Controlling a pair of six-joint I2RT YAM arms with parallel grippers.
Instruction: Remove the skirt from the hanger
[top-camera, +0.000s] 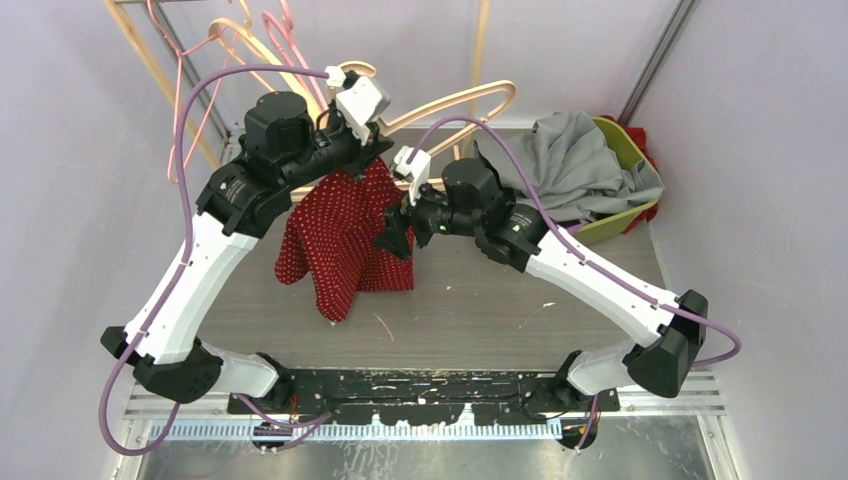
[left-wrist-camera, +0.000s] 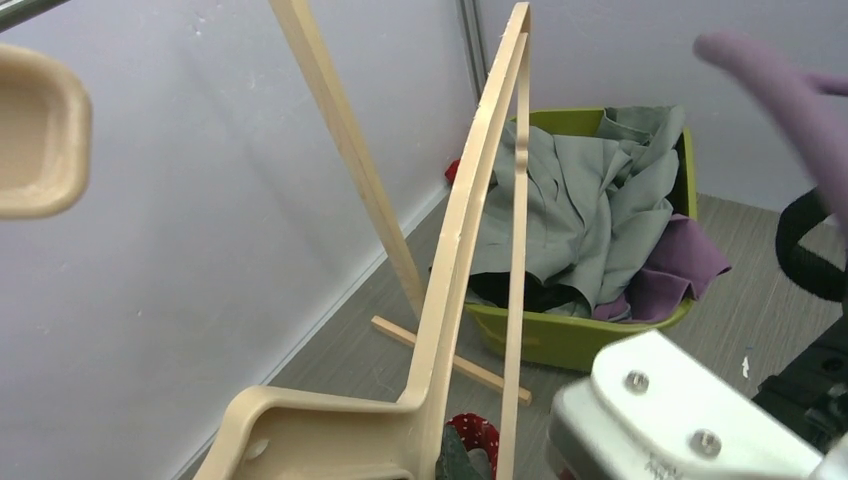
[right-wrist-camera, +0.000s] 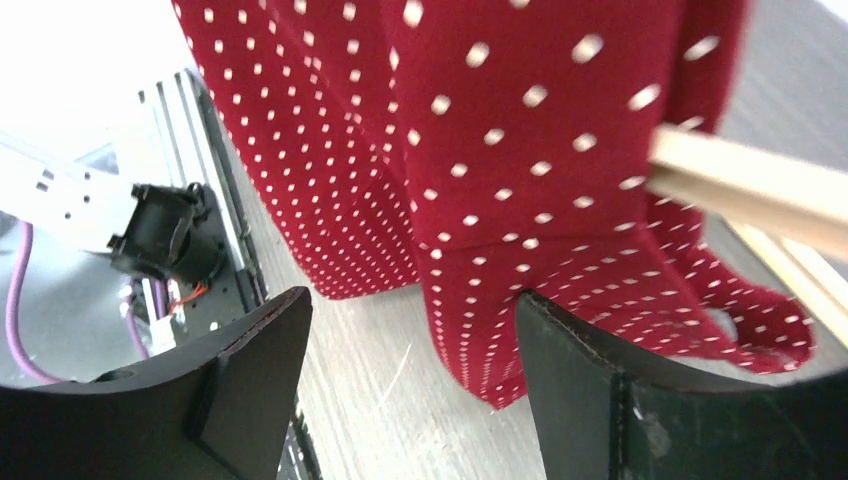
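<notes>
The dark red skirt with white dots (top-camera: 340, 235) hangs in folds beneath my left gripper (top-camera: 372, 165), which is shut on a wooden hanger. The pale wooden hanger (top-camera: 470, 97) reaches right from that grip, its loop raised; the left wrist view shows it as a long narrow bar (left-wrist-camera: 470, 200). My right gripper (top-camera: 398, 232) is open at the skirt's right side. In the right wrist view its dark fingers (right-wrist-camera: 250, 365) stand apart, with the skirt (right-wrist-camera: 490, 190) close ahead and partly behind the right finger.
Pink and wooden hangers (top-camera: 285, 45) hang from a rack at the upper left. A green bin (top-camera: 600, 228) with grey and purple cloth stands at the right. The floor in front is clear.
</notes>
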